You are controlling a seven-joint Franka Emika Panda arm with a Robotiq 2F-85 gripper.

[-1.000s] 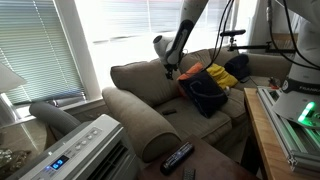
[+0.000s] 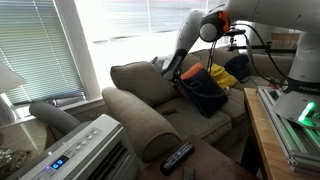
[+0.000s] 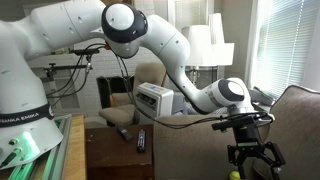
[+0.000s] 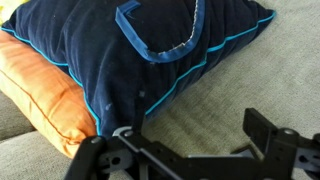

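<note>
A dark navy pillow (image 4: 120,60) with light-blue piping and a blue-edged flap rests on the grey couch (image 4: 215,115). Beside it lies an orange pillow (image 4: 45,95), partly covered by the navy one. My gripper is open, its fingers spread wide; the left finger overlaps the navy pillow's edge in the wrist view and the right one is over bare couch fabric. Whether the left finger touches the pillow cannot be told. In exterior view 2 the gripper (image 3: 257,160) points down over the couch seat.
A yellow pillow (image 2: 237,66) sits farther along the couch. The padded couch arm (image 2: 135,115) stands near the white appliance (image 2: 85,150). A black remote (image 2: 178,157) lies on the brown table (image 2: 215,165). Open seat fabric surrounds the pillows' near side.
The arm has reached farther over the couch and come down, bringing the gripper from above the backrest to near the pillows. The pillows look unmoved.
</note>
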